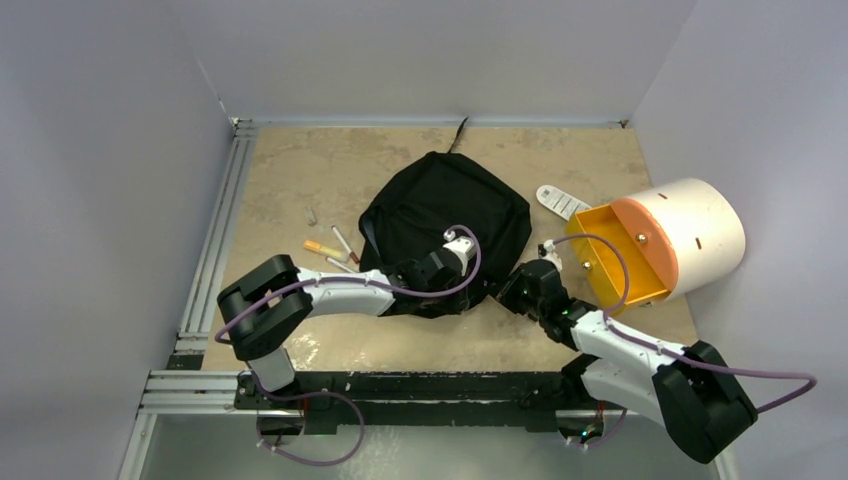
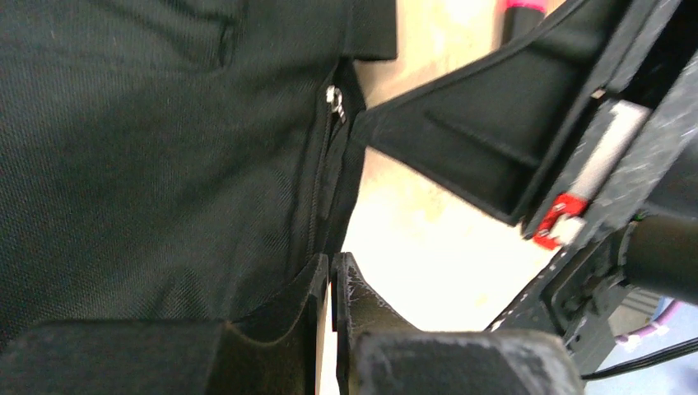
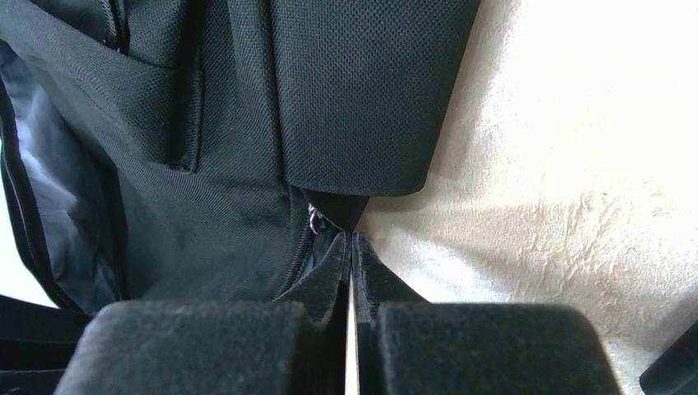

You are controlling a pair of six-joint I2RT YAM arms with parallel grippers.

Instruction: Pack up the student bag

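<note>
The black bag (image 1: 440, 200) lies open-side unclear in the middle of the table, its fabric folded near both grippers. A zipper pull (image 2: 335, 100) shows along the bag's edge in the left wrist view and again as a metal pull (image 3: 314, 219) in the right wrist view. My left gripper is over the bag's front-right part, shut, its tips near the zipper edge. My right gripper is shut at the bag's edge, tips just below the zipper pull; whether fabric is pinched cannot be made out.
An orange-and-white drawer box (image 1: 690, 235) stands at the right, a white labelled item (image 1: 560, 200) behind it. A yellow stick (image 1: 324, 250) and several slim items lie left of the bag. Bare table (image 1: 290, 180) shows at the back left.
</note>
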